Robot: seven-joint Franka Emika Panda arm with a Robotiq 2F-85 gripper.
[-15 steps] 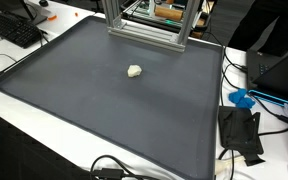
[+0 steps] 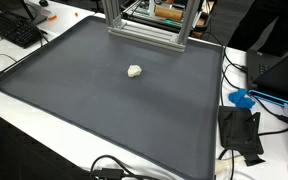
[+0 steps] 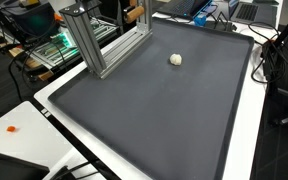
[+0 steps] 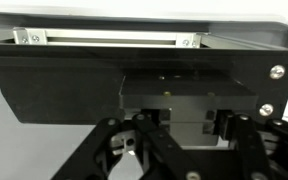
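Observation:
A black drawer-like front (image 4: 59, 88) spans the wrist view, with an open inside and a pale metal rail (image 4: 109, 38) behind it. In front of its middle is a dark block (image 4: 189, 88). My gripper is before the black drawer-like front, its fingers closed on the separate dark block. The fingertips are dark and partly hidden against it. A small pale lump (image 2: 134, 71) lies alone on the grey mat; it shows as well in exterior view 2 (image 3: 175, 59). Neither exterior view shows the gripper clearly.
A metal frame (image 2: 149, 38) stands at the mat's far edge. The grey mat (image 2: 114, 115) is otherwise bare. Beside it on the right lie a black item (image 2: 239, 130), a blue item (image 2: 241, 99) and cables. A keyboard (image 2: 12, 28) sits at the far left.

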